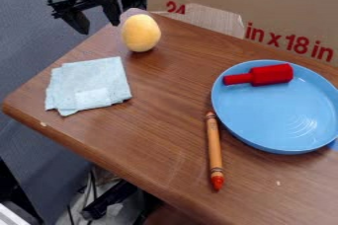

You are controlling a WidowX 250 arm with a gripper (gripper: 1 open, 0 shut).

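My black gripper [97,22] hangs at the top left, raised beside the back-left edge of the table, its fingers spread with nothing visible between them. A yellow rounded object [141,33] sits at the back of the table, to the gripper's right. A folded pale blue cloth [87,87] lies on the left of the table below the gripper. A red cylinder with a handle [264,74] rests on a blue plate [275,120] at the right. An orange crayon [214,155] with a red tip lies left of the plate.
A cardboard box [264,7] stands along the back. The wooden table [145,150] is clear in its middle and near-left part. The floor and some dark equipment show beyond the left edge.
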